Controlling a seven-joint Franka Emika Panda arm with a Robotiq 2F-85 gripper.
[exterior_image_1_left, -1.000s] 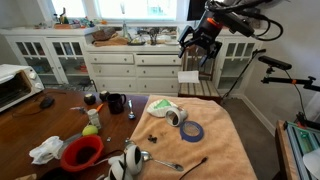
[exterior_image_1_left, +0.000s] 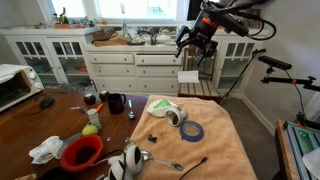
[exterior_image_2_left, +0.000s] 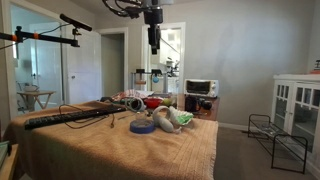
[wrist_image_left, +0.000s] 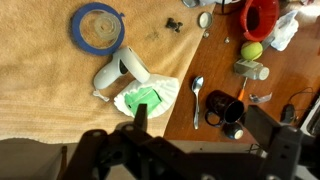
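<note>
My gripper is open with its fingers wide apart and nothing between them. It hangs high above the table, clear of everything, as the gripper (exterior_image_1_left: 197, 58) shows in exterior view 1. Under it on the tan cloth (wrist_image_left: 45, 85), the wrist view shows a blue ring like a tape roll (wrist_image_left: 74, 28), a white cup-like object (wrist_image_left: 128, 62) and a crumpled white and green packet (wrist_image_left: 147, 97). The cup-like object lies on its side between the ring and the packet.
On the dark wood part stand a red bowl (exterior_image_1_left: 82, 152), a yellow-green ball (exterior_image_1_left: 90, 130) and a dark mug (exterior_image_1_left: 116, 103). A spoon (wrist_image_left: 196, 95) lies beside the cloth. A black and white object (exterior_image_1_left: 122, 162) sits at the near edge. The cloth's right side is mostly bare.
</note>
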